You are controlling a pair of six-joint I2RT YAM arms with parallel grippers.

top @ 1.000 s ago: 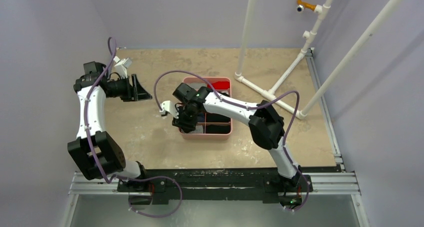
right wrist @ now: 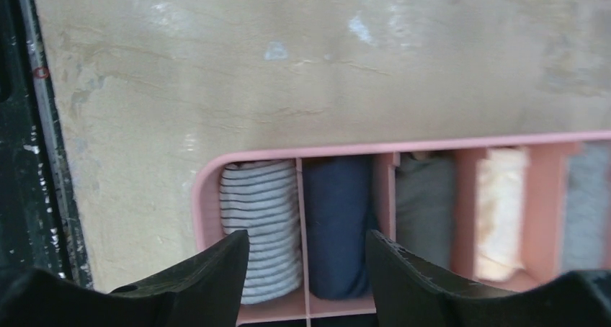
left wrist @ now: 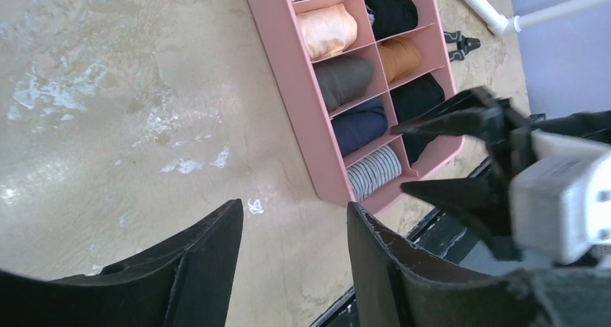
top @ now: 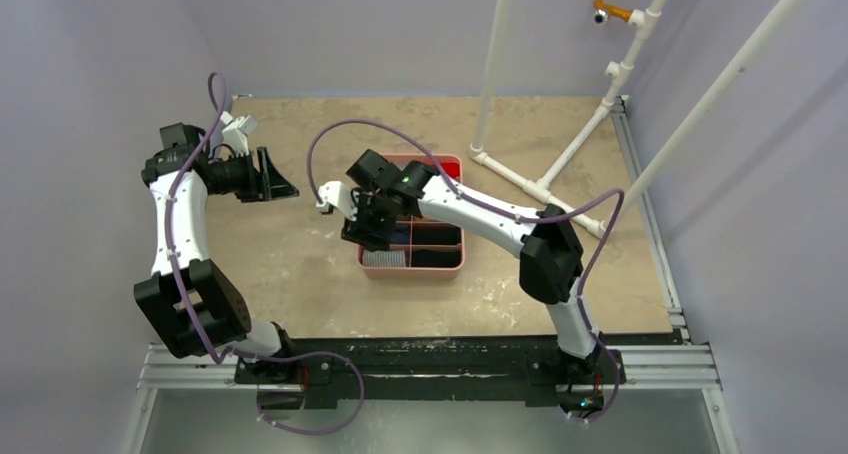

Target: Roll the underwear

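A pink divided organizer [left wrist: 302, 96] holds rolled garments in its compartments: striped [right wrist: 259, 219], navy [right wrist: 335, 219], dark grey [right wrist: 425, 204], cream, light grey, black, tan and red. My right gripper [top: 365, 234] hangs open over the organizer's near-left end, with the striped and navy rolls below it and nothing seen between its fingers. My left gripper [top: 280, 179] is open above the bare table left of the organizer, nothing between its fingertips.
The table [top: 300, 274] is clear left of the organizer. A white pipe frame [top: 575, 154] stands on the right. Walls enclose the sides and back, and the table's front edge is dark.
My right arm has shifted slightly, its elbow moving right and the gripper rising away from the organizer's near-left compartment. The left arm moved slightly left earlier and is now nearly still.
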